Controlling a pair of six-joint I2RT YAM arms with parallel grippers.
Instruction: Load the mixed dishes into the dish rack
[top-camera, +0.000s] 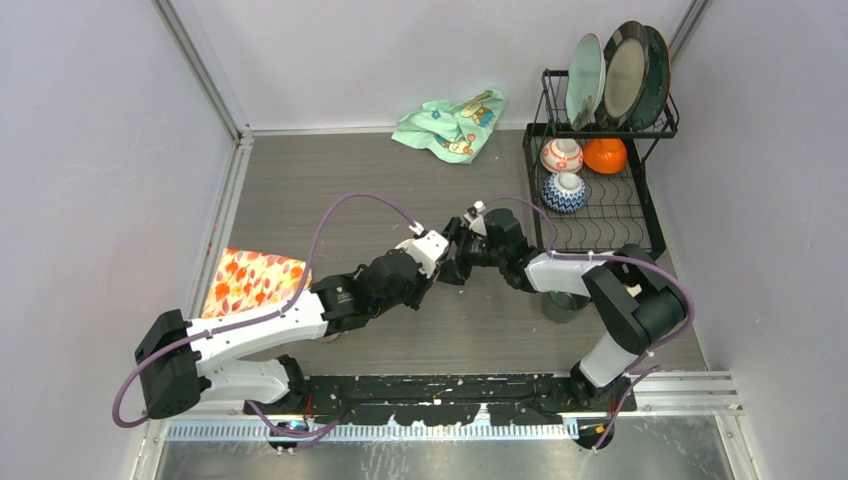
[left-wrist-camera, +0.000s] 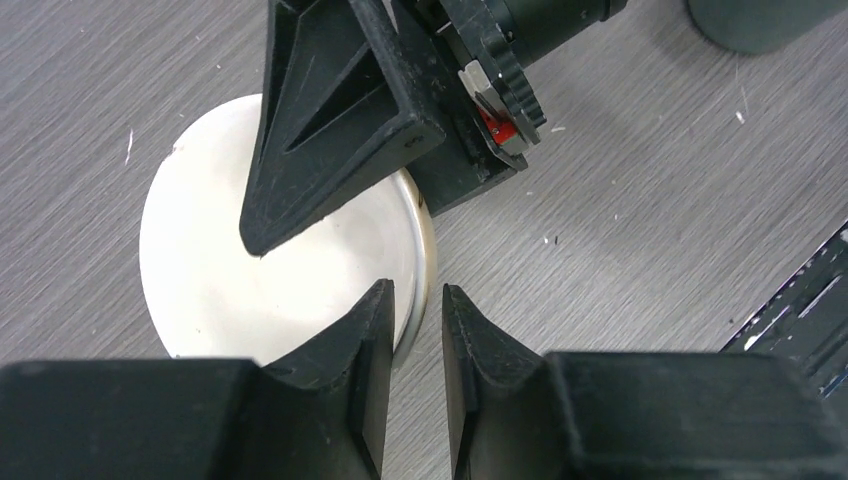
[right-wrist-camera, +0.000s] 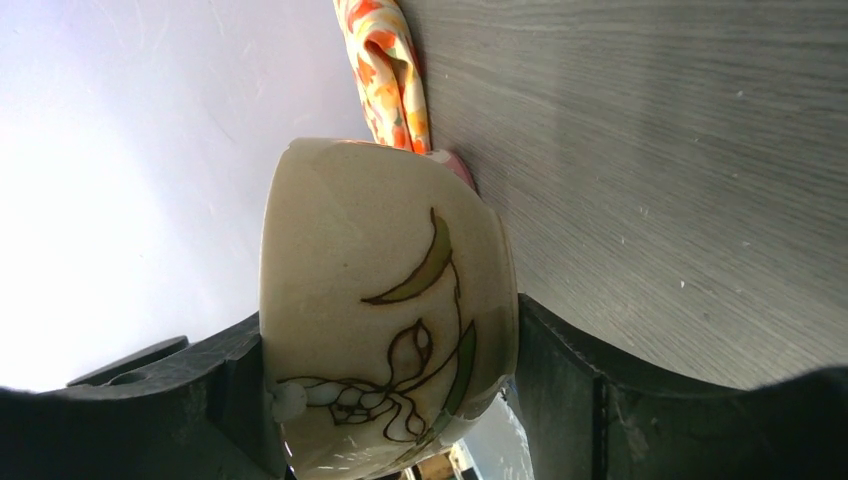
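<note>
In the left wrist view a white rounded dish (left-wrist-camera: 220, 260) with a cream rim fills the middle; the fingertips of my left gripper stand at its right rim, slightly apart. My right gripper's black body reaches over that dish from above. In the right wrist view a cream cup or bowl with a painted flower (right-wrist-camera: 380, 260) sits between the fingers of my right gripper. In the top view both grippers (top-camera: 445, 255) meet at mid-table, largely hiding the dish.
The rack (top-camera: 640, 210) at the right holds upright plates (top-camera: 585, 70) above and bowls (top-camera: 565, 193) below. A green cloth (top-camera: 450, 125) lies at the back, a patterned cloth (top-camera: 250, 280) at left. A dark grey cup (top-camera: 560, 310) stands beneath the right arm.
</note>
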